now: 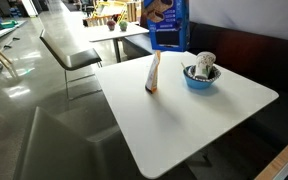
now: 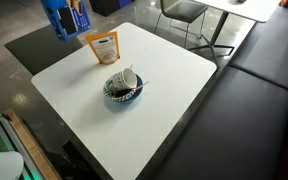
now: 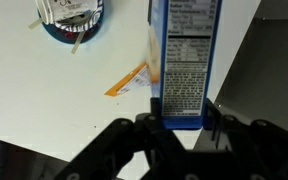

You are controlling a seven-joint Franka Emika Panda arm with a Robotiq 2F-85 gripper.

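Note:
A blue box (image 1: pixel 165 24) with a picture on its face hangs in the air at the top of exterior view 1. My gripper is shut on the box, whose printed side panel (image 3: pixel 186 65) fills the space between the fingers in the wrist view. Exterior view 2 has the box (image 2: pixel 64 18) at the upper left, past the table's edge there. An orange-and-white pouch (image 2: pixel 106 48) stands upright on the table, apart from the box. Near it is a blue bowl (image 1: pixel 200 83) with a patterned cup (image 1: pixel 204 64) tipped inside.
The white table (image 2: pixel 164 100) is otherwise bare, with wide clear room around the bowl. A dark bench (image 2: pixel 249 85) runs along one long side. An empty chair (image 1: pixel 69 58) stands on the floor, and a second table (image 1: pixel 114 32) lies farther back.

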